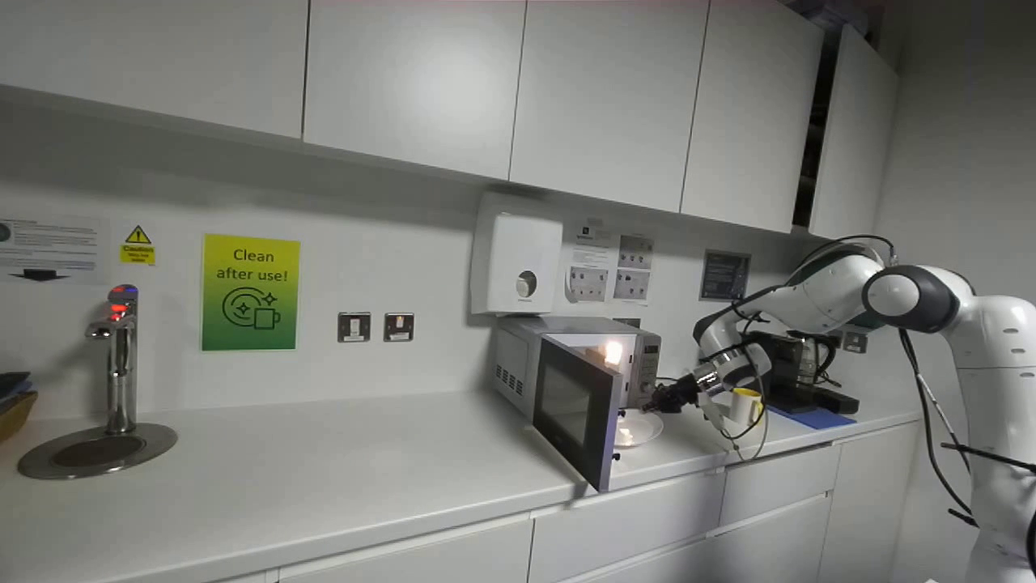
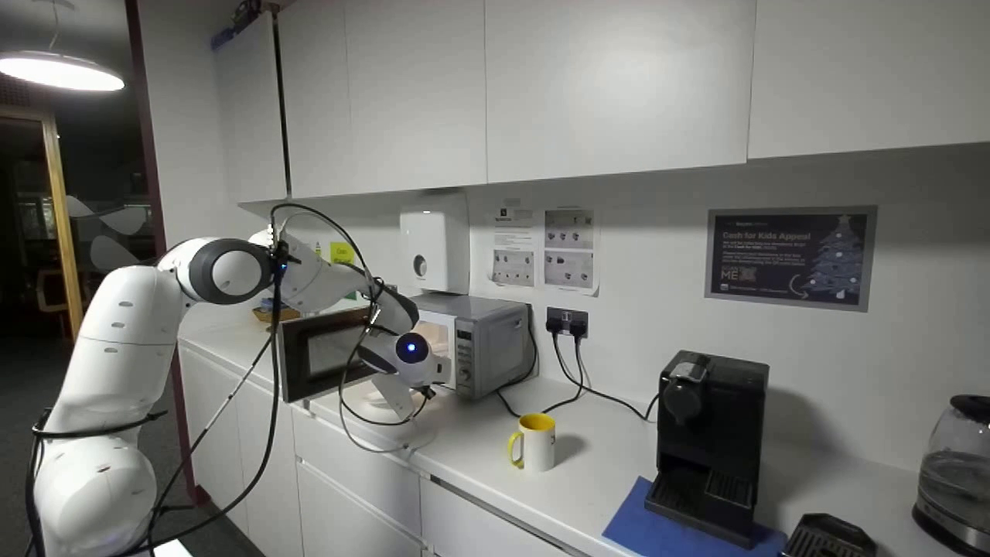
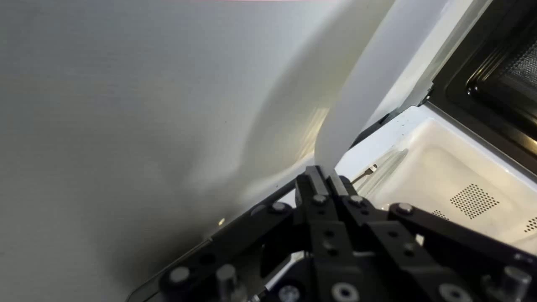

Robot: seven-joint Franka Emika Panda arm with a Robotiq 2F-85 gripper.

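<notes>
A white plate (image 1: 641,431) is in front of the open microwave (image 1: 579,345), just right of its door in exterior view 1. My gripper (image 1: 650,402) reaches to the plate's right far edge. In the wrist view the plate's rim (image 3: 347,113) appears almost edge-on and runs down to the tips of my gripper, which is shut on it. A curved shadow falls on the counter beside the rim. The microwave's lit cavity (image 3: 443,166) lies to the right there. In exterior view 2 the arm hides the fingertips.
The microwave door (image 1: 575,413) swings out over the counter's front, left of the plate. A yellow-and-white mug (image 2: 535,442) stands to the right, before the coffee machine (image 2: 710,445) on its blue mat. The counter (image 1: 340,457) left of the microwave is clear.
</notes>
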